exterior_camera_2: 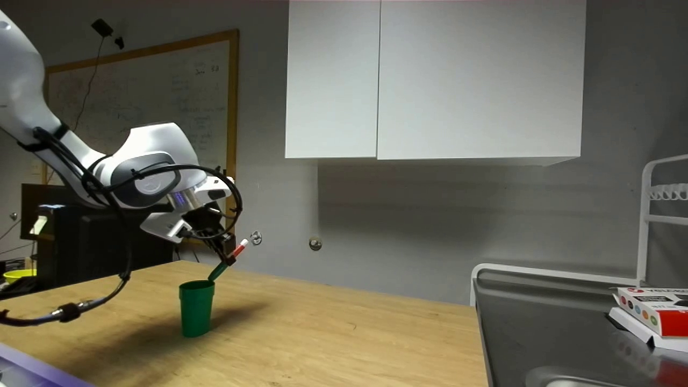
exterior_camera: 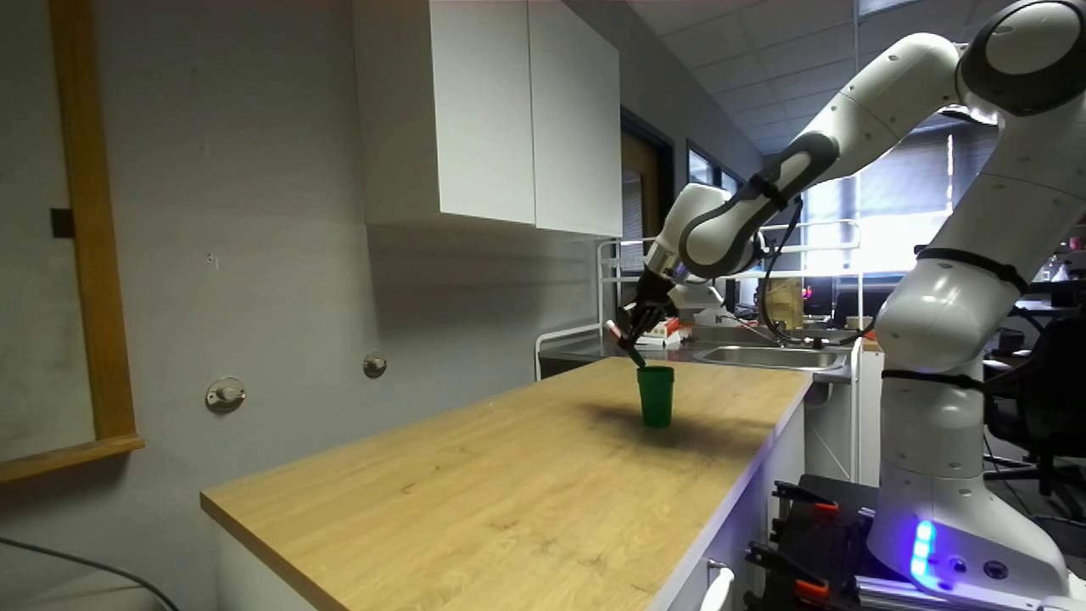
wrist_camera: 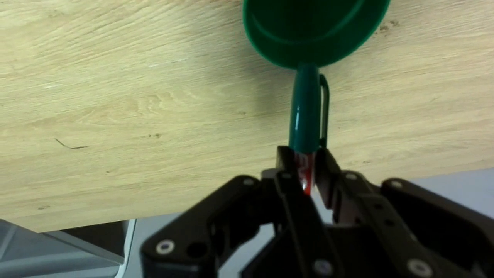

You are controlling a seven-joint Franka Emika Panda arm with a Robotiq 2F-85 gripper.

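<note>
A green cup (exterior_camera_2: 196, 309) stands upright on the wooden countertop, its mouth facing up. My gripper is shut on a marker (wrist_camera: 305, 111) with a dark green cap and a red and white body. The marker is tilted, with its capped end pointing down at the cup's rim; in the wrist view that end meets the near rim, and I cannot tell whether it touches or lies just over it. In exterior view 2 the marker's white tail (exterior_camera_2: 243, 243) sticks out above the gripper's fingers. The cup's bottom inside is dark.
The countertop (exterior_camera: 489, 468) around the cup is bare. White wall cabinets (exterior_camera: 529, 122) hang above the back of the counter. A sink (exterior_camera: 774, 356) and a red and white box (exterior_camera_2: 658, 309) lie beyond its far end.
</note>
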